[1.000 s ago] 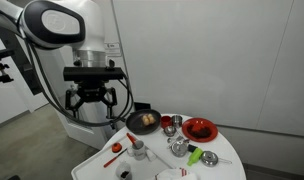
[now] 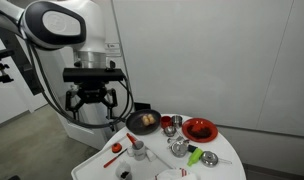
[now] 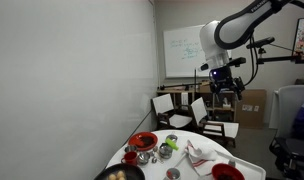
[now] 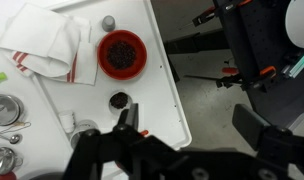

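Note:
My gripper (image 2: 92,108) hangs in the air to the left of the white table, with its fingers spread and nothing between them. In the wrist view the two dark fingers stand wide apart at the bottom. Beyond them lies a white tray (image 4: 164,115) holding a red bowl (image 4: 106,54) of dark bits. A small dark-topped container (image 4: 119,100) sits below the bowl, and a white cloth with red stripes (image 4: 42,38) lies to its left. The black pan (image 2: 135,126) with brownish food rests at the table's back left.
A red dish (image 2: 200,129) stands at the table's back right. Metal pots (image 2: 179,147), a green item (image 2: 195,157) and a strainer (image 2: 210,159) crowd the middle. A white wall (image 2: 212,60) rises behind the table. The air around my gripper is clear.

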